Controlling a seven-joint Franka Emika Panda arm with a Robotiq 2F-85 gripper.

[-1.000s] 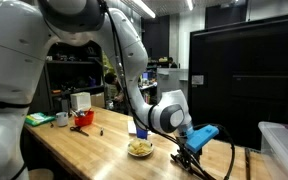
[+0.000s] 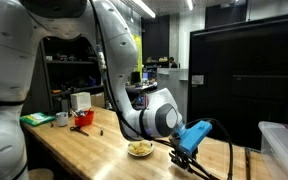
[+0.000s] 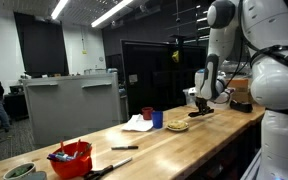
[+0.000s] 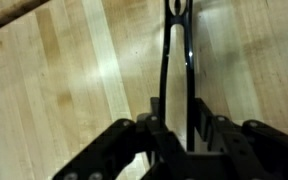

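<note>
In the wrist view a slim black tool (image 4: 190, 70), looking like a pair of tongs, runs up the picture from between my fingers. Its two thin arms meet at a looped end near the top edge. My gripper is shut on it, above the wooden tabletop (image 4: 94, 75). Exterior view 1 has the gripper (image 2: 187, 162) low over the table's right part, to the right of a bowl of yellow food (image 2: 141, 149). The tool's outline is hard to separate from the dark gripper and cable there.
A blue cup (image 3: 157, 119), a red cup (image 3: 147, 112) and a white cloth (image 3: 136, 124) stand or lie past the bowl. A red basket (image 3: 71, 160) sits at the other end. A clear plastic bin (image 2: 282, 150) borders the right. Open tabletop lies between.
The white arm's links have swung left in exterior view 1, now covering part of the area behind the bowl. The gripper has shifted only slightly left.
</note>
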